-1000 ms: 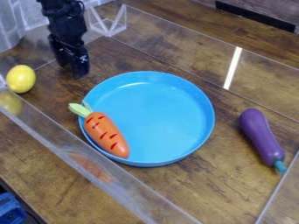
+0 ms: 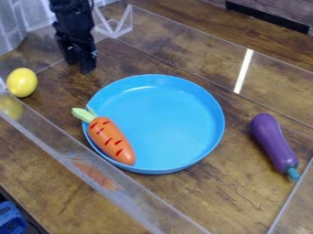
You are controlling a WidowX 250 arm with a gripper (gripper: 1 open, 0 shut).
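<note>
My gripper, dark and small at the upper left, hangs low over the wooden surface behind the yellow lemon; whether its fingers are apart is unclear. A blue plate lies in the middle, with an orange toy carrot on its left side, leafy end at the rim. A purple eggplant lies to the right, apart from the plate.
Clear plastic walls border the area at the left and front. Bare wood stretches behind the plate, with a white strip on it at the back right. A blue object sits at the lower left corner.
</note>
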